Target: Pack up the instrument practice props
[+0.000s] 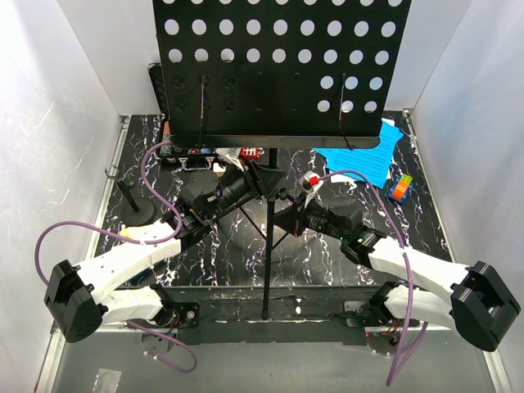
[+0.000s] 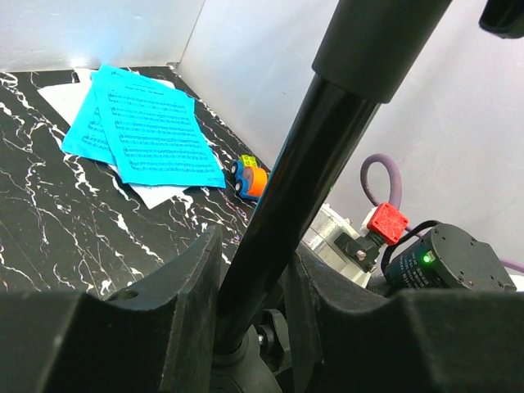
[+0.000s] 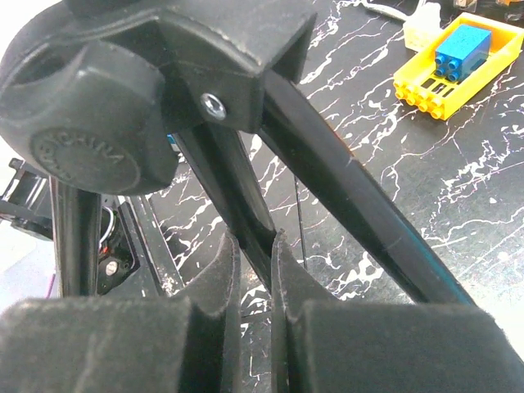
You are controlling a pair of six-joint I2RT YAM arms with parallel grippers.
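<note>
The black music stand, its perforated desk [image 1: 281,90] raised at the top, stands with its pole [image 1: 268,262] at the centre. My left gripper [image 1: 267,182] is at the upper tube [image 2: 299,180], which runs between its fingers in the left wrist view; how far its fingers are closed is hard to tell. My right gripper [image 1: 286,214] is lower, by the tripod hub [image 3: 164,82], shut on a black tube of the stand [image 3: 250,217].
Blue sheet music [image 1: 360,157] and a toy [image 1: 400,187] lie at the right. A yellow brick tray [image 3: 434,94] shows in the right wrist view. A small stand [image 1: 137,209] is at the left.
</note>
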